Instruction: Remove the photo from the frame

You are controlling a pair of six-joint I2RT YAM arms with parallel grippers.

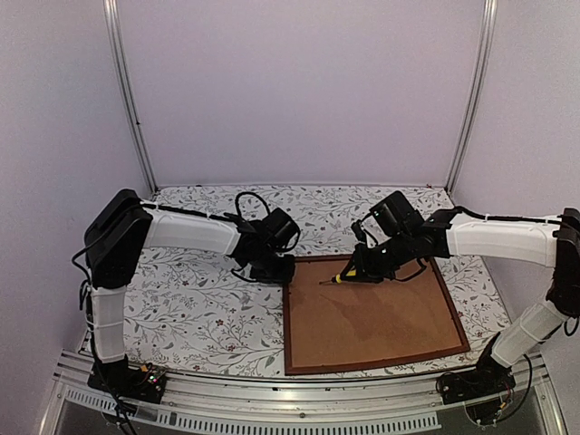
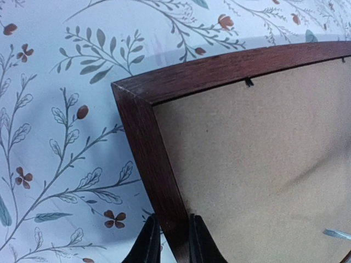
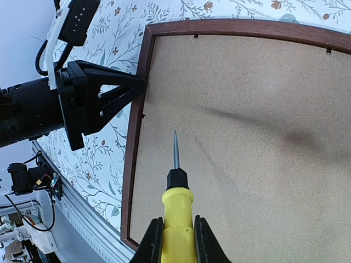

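The picture frame (image 1: 376, 365) lies face down, its brown backing board (image 1: 399, 317) inside a dark wooden rim. Small black tabs (image 2: 249, 82) stand along the rim's inner edge. My left gripper is at the frame's left side near the far corner, its fingers parted with the wooden bar between them; whether they press on it I cannot tell. Above the board, my right gripper is shut on a yellow screwdriver (image 3: 178, 211), whose tip points toward the left rim. The photo is hidden under the board.
Floral cloth (image 1: 208, 317) covers the table, clear to the left of the frame. A metal rail (image 1: 272, 390) runs along the front edge, close to the frame's near side. Plain walls stand at the back and sides.
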